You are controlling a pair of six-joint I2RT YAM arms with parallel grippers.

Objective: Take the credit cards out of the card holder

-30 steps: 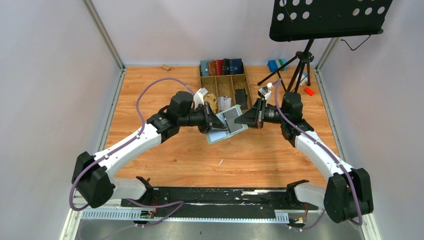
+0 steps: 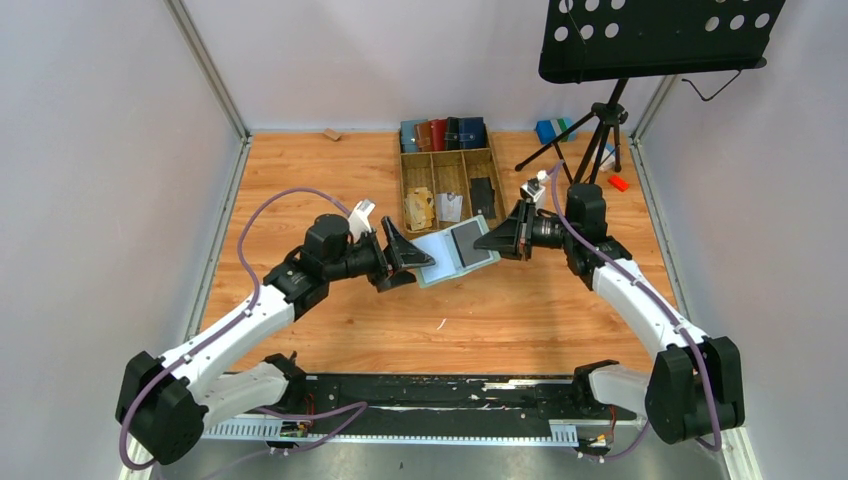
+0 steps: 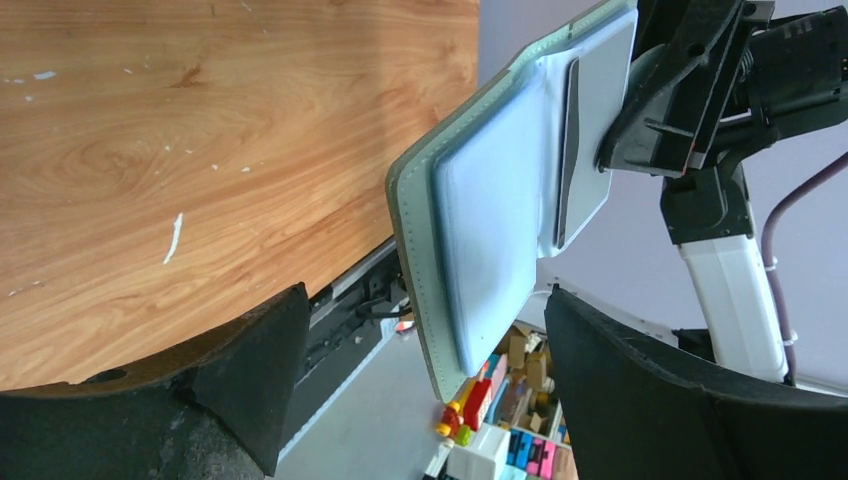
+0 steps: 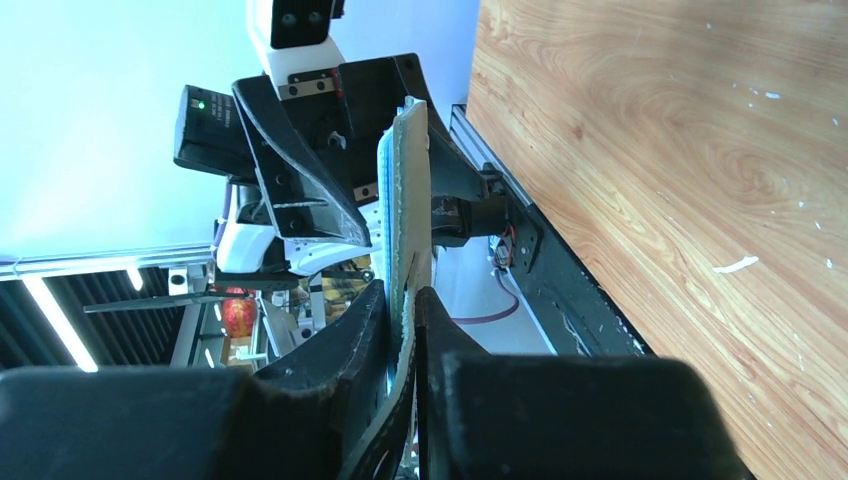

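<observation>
An opened light green card holder (image 2: 437, 262) with white sleeves (image 3: 488, 205) and a dark grey card or flap (image 2: 470, 243) hangs over the table. My right gripper (image 2: 494, 244) is shut on its right end; in the right wrist view the holder stands edge-on between the fingertips. My left gripper (image 2: 408, 262) stands open just left of the holder. In the left wrist view its two fingers frame the holder's free end, with nothing clearly gripped.
A wooden compartment box (image 2: 448, 168) with wallets and cards stands at the back centre. A black music stand (image 2: 609, 114) is at the back right. The front and left of the table (image 2: 430, 335) are mostly clear.
My left arm has drawn back leftward and down, away from the holder, uncovering its white left half. The holder and right gripper have shifted only slightly.
</observation>
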